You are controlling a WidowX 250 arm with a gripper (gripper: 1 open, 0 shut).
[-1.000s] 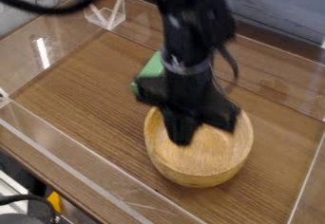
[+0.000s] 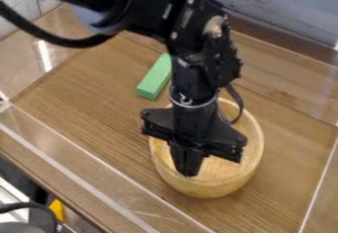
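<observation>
The black robot gripper (image 2: 188, 160) hangs low over a pale wooden bowl (image 2: 215, 183), its fingertips inside or just above the bowl's interior and covering much of it. It is shut, with nothing visible between its fingers. Whether the fingertips touch the bowl cannot be told, and what lies under the gripper is hidden.
A green block (image 2: 154, 77) lies on the wooden table (image 2: 86, 99) behind the bowl, to the left of the arm. The left and right table areas are clear. A white wall bounds the back.
The arm has come down from above and toward the viewer over the bowl. Over the last second it has moved noticeably.
</observation>
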